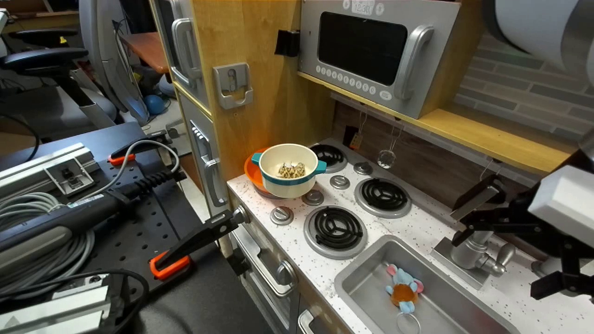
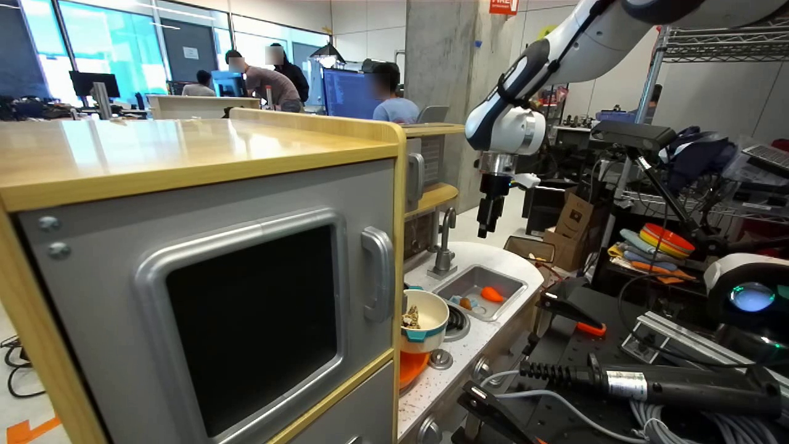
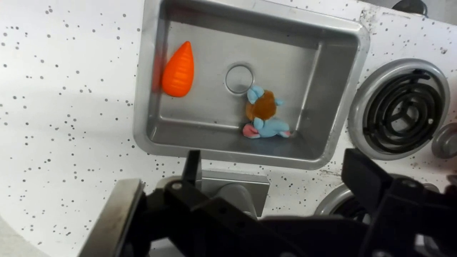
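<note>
My gripper is open, its two fingers wide apart and nothing between them. It hangs above the counter around the faucet (image 3: pixel 235 197), beside the sink (image 3: pixel 257 160). Inside the sink lie an orange carrot-shaped toy (image 3: pixel 179 73) at one end and a small blue, pink and brown plush toy (image 3: pixel 263 111) near the drain. A cream pot (image 1: pixel 288 189) with teal handles stands at the far end of the counter, holding a speckled brownish thing (image 1: pixel 293 170). An orange dish (image 1: pixel 254 172) sits under or behind the pot, partly hidden.
Stove burners (image 1: pixel 335 231) and knobs lie between the pot and the sink. A shelf and microwave (image 1: pixel 362 47) overhang the counter's back. Bare counter (image 3: pixel 73 94) extends past the sink's carrot end. A tall cabinet (image 2: pixel 244 296) closes off the pot end.
</note>
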